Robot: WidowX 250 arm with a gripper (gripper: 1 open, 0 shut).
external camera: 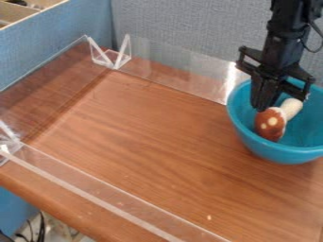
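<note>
My black gripper [263, 95] hangs at the upper right, its fingers shut and reaching down into the left part of a teal bowl [284, 151]. Inside the bowl lies a toy mushroom [270, 124] with a spotted red-brown cap and a pale stem pointing up and to the right. The fingertips are just above and left of the mushroom; whether they touch it I cannot tell. Nothing shows between the fingers.
A wooden tabletop [127, 151] fills most of the view, clear left of the bowl, with clear plastic walls along its back and left edges. A grey padded panel stands behind. Cables hang at the lower left.
</note>
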